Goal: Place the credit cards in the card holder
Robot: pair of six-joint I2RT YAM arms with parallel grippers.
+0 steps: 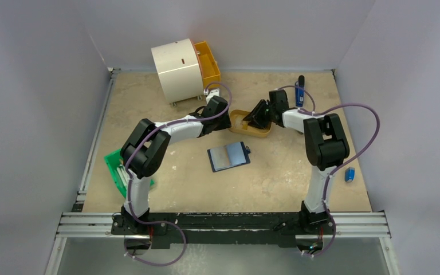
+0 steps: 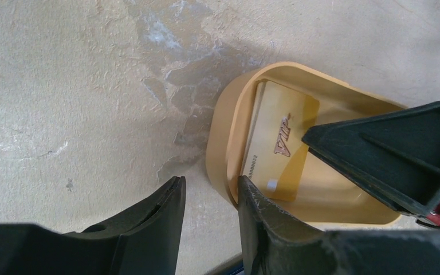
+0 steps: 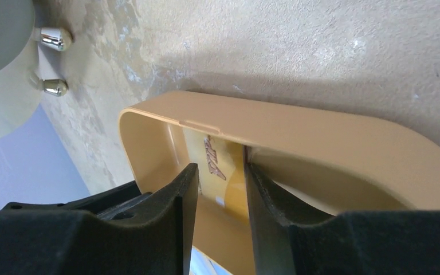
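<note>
A tan oval tray (image 2: 220, 134) holds a small stack of cards, the top one a white-and-gold "VIP" credit card (image 2: 269, 137). My left gripper is part open at the tray's end wall, one finger outside and the other at the rim. In the right wrist view my right gripper is also open; its fingertips are apart over the VIP card, and no card is clearly gripped. The dark blue card holder (image 1: 228, 156) lies spread open in front of the tray, with pale pages.
Behind the left arm stands a white cylinder (image 1: 177, 71) with an orange drawer (image 1: 207, 60). A green basket (image 1: 114, 166) sits at left. A blue-and-black tool (image 1: 299, 91) and a small blue object (image 1: 349, 174) are at right. Table front is mostly clear.
</note>
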